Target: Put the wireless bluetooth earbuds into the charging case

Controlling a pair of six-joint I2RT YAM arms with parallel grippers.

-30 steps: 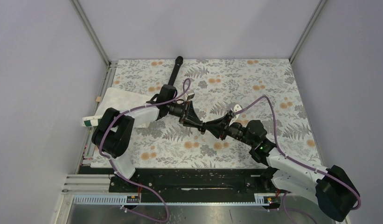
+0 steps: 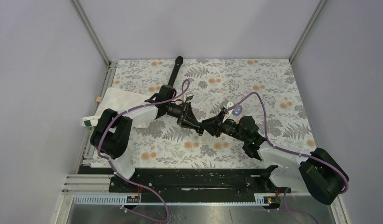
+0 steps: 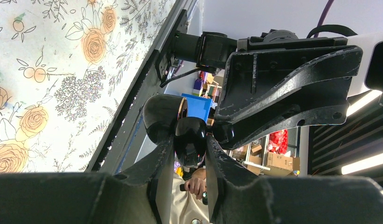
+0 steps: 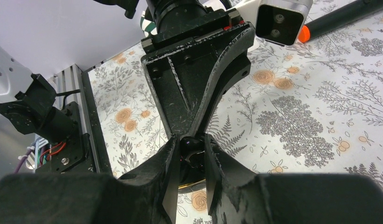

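Note:
In the top view my left gripper (image 2: 195, 125) and right gripper (image 2: 205, 126) meet low at the middle, over the floral mat. In the left wrist view, my left fingers are shut on a glossy black piece (image 3: 190, 137); an open black shell with a gold rim (image 3: 159, 116) sits directly behind it, against the other gripper. In the right wrist view, my right fingers are shut on a glossy black piece (image 4: 192, 147), with a gold edge below. Earbud and charging case overlap, so I cannot tell exactly which piece is which or whether one is inside the other.
A black rod with an orange end (image 4: 343, 18) lies at the back of the mat. A white board (image 2: 119, 100) lies at the left, and a small pale blue object (image 2: 237, 110) is partly hidden behind the right arm. The back right is clear.
My right arm has moved toward the back and a little left, its gripper shifting slightly left against the left one. The left arm is almost still.

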